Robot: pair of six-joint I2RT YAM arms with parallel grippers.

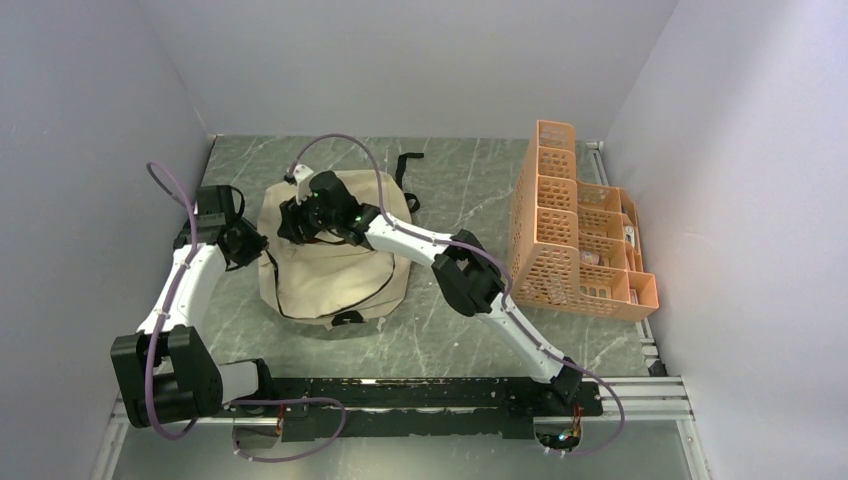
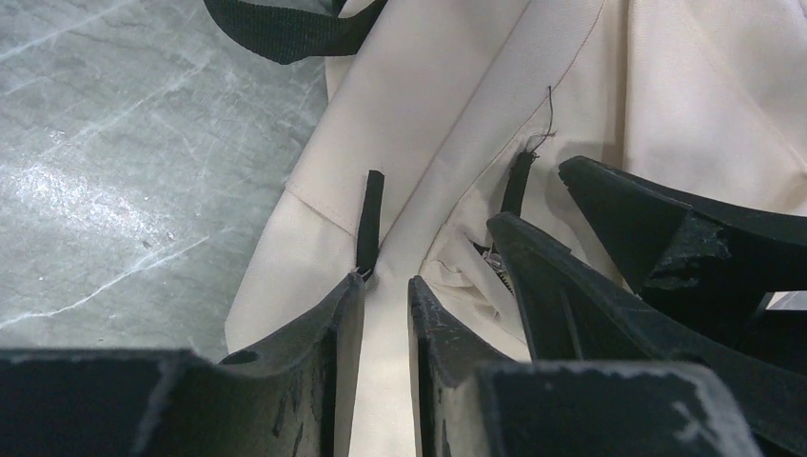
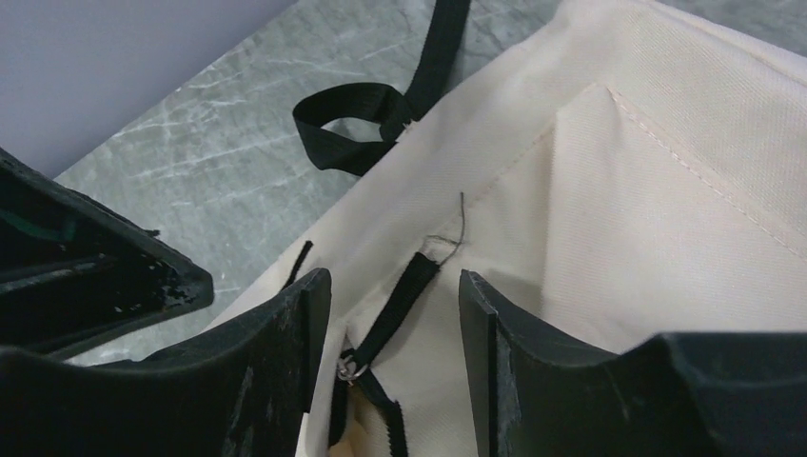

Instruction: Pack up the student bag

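Observation:
A cream fabric bag (image 1: 335,280) lies open on the grey table, its black zippers visible. In the left wrist view, my left gripper hovers part open over the bag's left edge beside a black zipper pull (image 2: 369,214), with nothing clearly between its fingers; the right gripper's body covers the right side. In the right wrist view, my right gripper is open above another zipper pull (image 3: 404,295) with frayed thread at its tip. In the top view it is over the bag's upper left.
An orange multi-compartment basket (image 1: 560,260) stands at the right with small items in it. A black strap (image 1: 410,157) lies behind the bag. Bare table (image 1: 465,180) shows between bag and basket. Walls surround the table.

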